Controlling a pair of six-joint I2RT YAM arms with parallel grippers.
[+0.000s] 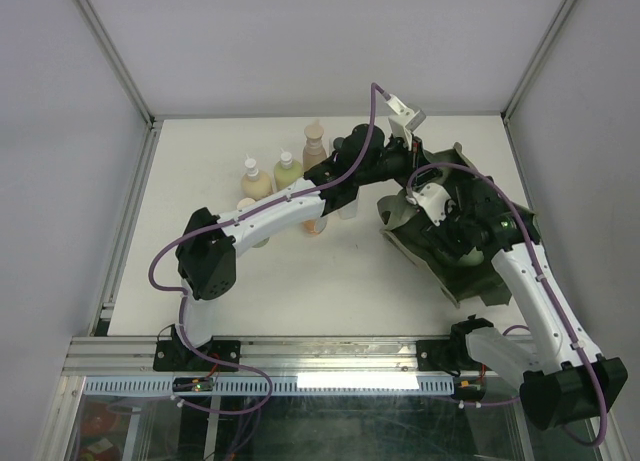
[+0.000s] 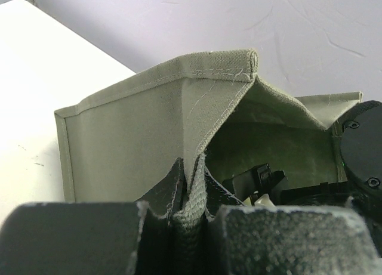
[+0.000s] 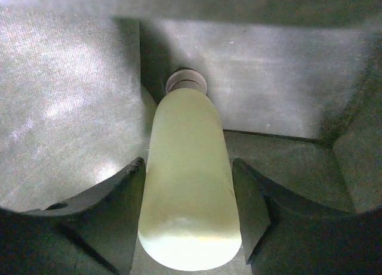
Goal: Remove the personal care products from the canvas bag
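The olive canvas bag [image 1: 440, 273] lies open at the right of the table. My left gripper is shut on a fold of its rim, which runs up between the fingers. Inside the bag is a pale green bottle [image 3: 188, 167], also partly visible in the top view under the right arm. My right gripper straddles this bottle, one finger along each side. Hardly any gap shows there, and whether both fingers press on it I cannot tell. The bottle's grey-pink neck [image 3: 186, 80] points toward a bag wall.
Left of the bag stand a peach pump bottle [image 1: 257, 184], a yellow-green one [image 1: 288, 171] and a tall brown-pink one [image 1: 314, 149], among other containers partly behind the left arm. The table's front left [image 1: 300, 286] is clear.
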